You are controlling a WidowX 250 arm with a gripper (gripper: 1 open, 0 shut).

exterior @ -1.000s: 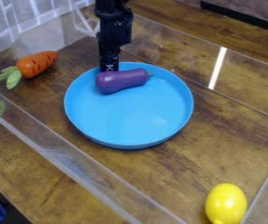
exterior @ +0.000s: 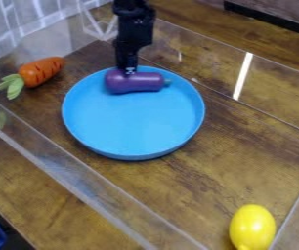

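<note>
A purple toy eggplant lies in the upper part of a blue plate. The dark gripper hangs from the top of the view at the plate's back rim, its tips low at the eggplant's upper side. Its fingers look shut; whether they touch the eggplant is hard to tell.
An orange toy carrot with green leaves lies left of the plate. A yellow lemon-like toy is at the lower right. Clear walls edge the wooden surface, which is bare right of the plate.
The plate has shifted slightly left and up since a second ago. The eggplant now lies more level, and the gripper has moved a little to the right.
</note>
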